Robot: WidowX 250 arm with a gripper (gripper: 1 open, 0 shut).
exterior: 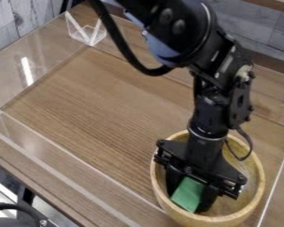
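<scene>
My black gripper (199,177) reaches down from the top of the camera view into a pale yellow round bowl (254,194) at the lower right. It is shut on a green object (190,194) inside the bowl. The green object is partly hidden by the fingers, so its full shape cannot be told.
The wooden table (91,111) is clear across its middle and left. A clear plastic piece (88,28) stands at the back left. Clear strips run along the left and front edges, and a dark cable or part sits at the bottom left corner.
</scene>
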